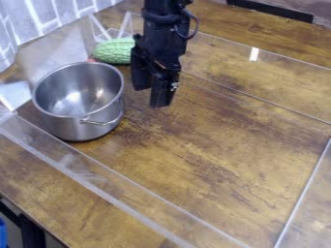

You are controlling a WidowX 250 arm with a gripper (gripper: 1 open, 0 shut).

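Note:
The black robot arm with its gripper (153, 87) comes down from the top centre, its fingers hanging just above the wooden surface, right of a large steel pot (77, 101). Behind the arm, at upper left, lies a green knobbly vegetable toy (111, 52), partly hidden by it. I cannot tell clearly whether the fingers are open or shut.
Clear low walls border the wooden table (220, 155). The middle and right of the surface are clear. A white cloth or curtain hangs at the back left.

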